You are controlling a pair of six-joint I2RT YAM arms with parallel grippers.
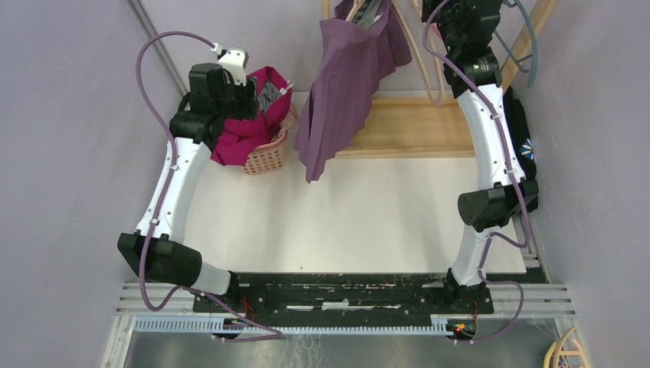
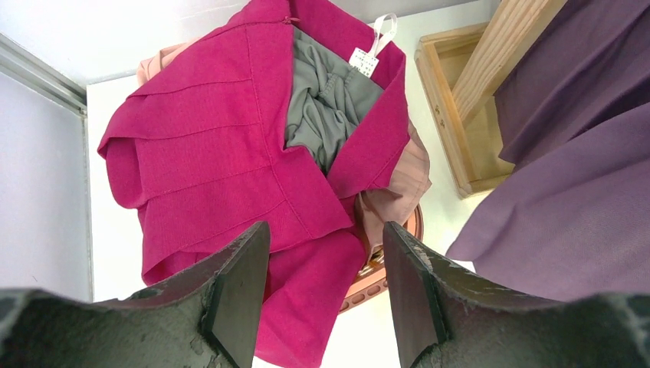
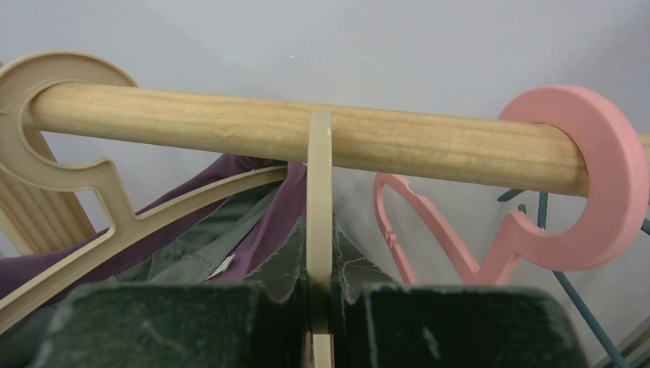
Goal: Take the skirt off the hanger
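Observation:
A magenta skirt (image 2: 207,153) with a grey lining lies heaped in a pink basket (image 1: 266,159) at the left. Over it hovers my left gripper, its fingers apart and nothing between them. A purple garment (image 1: 345,84), grey inside, hangs from a beige hanger (image 3: 123,222) on the wooden rail (image 3: 230,126). Beside that, a second beige hanger (image 3: 320,222) stands edge-on in the right wrist view, my right gripper shut on it just below the rail. No cloth shows on the visible part of this hanger.
On the rail, a pink hanger (image 3: 567,184) sits right of my right gripper. Blue-grey hangers (image 1: 529,38) are further right. The wooden base (image 1: 414,130) lies behind a clear white table area (image 1: 352,222). Purple cloth hangs close to the left gripper's right side.

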